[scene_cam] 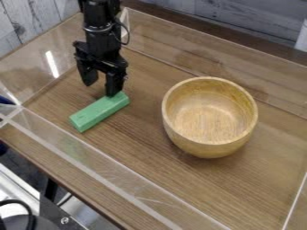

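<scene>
The black robot gripper [100,77] is at the upper middle left of the camera view, pointing down with its fingers apart and nothing visible between them. Just below it lies a green rectangular block [100,112], set diagonally on the wooden surface. A large tan round bowl [206,117] stands to the right of the block, apart from it.
Wooden surface [180,189] is clear in front and to the right. Dark cables [18,214] show at the lower left corner, and edges of the surface run along the left and top.
</scene>
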